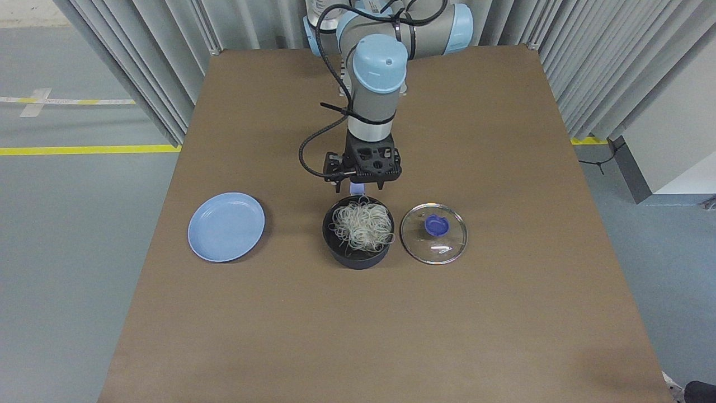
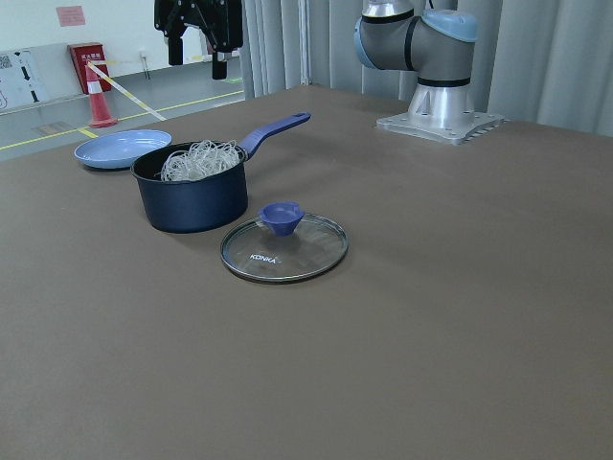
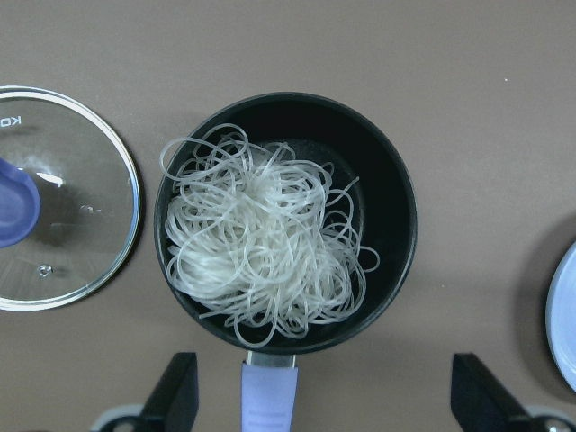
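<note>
A dark pot (image 2: 192, 203) with a blue handle (image 3: 268, 400) holds a tangle of white noodles (image 3: 256, 229), some strands reaching over the rim. The glass lid (image 1: 433, 245) with its blue knob lies flat on the table beside it. My gripper is raised above the pot's handle side, open, with nothing between its fingers; its two fingers also show at the top of the left view.
A light blue plate (image 1: 225, 227) lies on the table (image 1: 403, 322) on the pot's other side from the lid. The front half of the table is clear.
</note>
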